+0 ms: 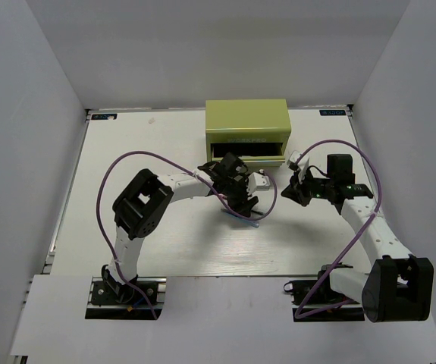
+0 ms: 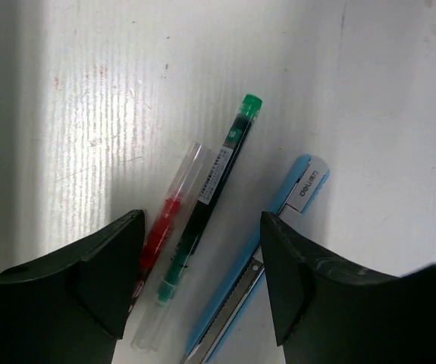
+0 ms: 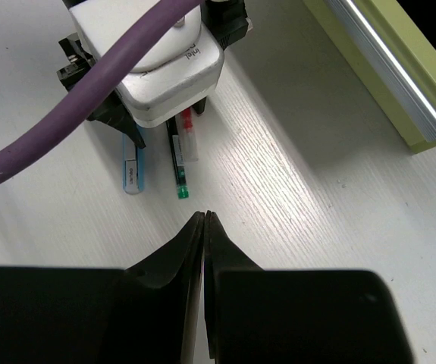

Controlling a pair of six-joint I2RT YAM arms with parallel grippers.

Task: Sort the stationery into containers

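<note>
In the left wrist view, a black pen with a green cap (image 2: 218,171) and a clear pen with a red part (image 2: 174,205) lie side by side on the table, beside a blue utility knife (image 2: 305,182). My left gripper is open low over them. Both pens and part of the knife show in the gap between its fingers, and nothing is gripped. A green box (image 1: 248,115) has its drawer (image 1: 252,161) pulled out behind the left gripper. To the right, my right gripper hangs clear of everything, fingertips together and nothing visible between them.
A purple cable (image 1: 273,193) loops beside the left gripper. The drawer's metal-edged front (image 3: 384,68) stands close to the pens. Bare white table (image 1: 180,246) lies in front and to the left.
</note>
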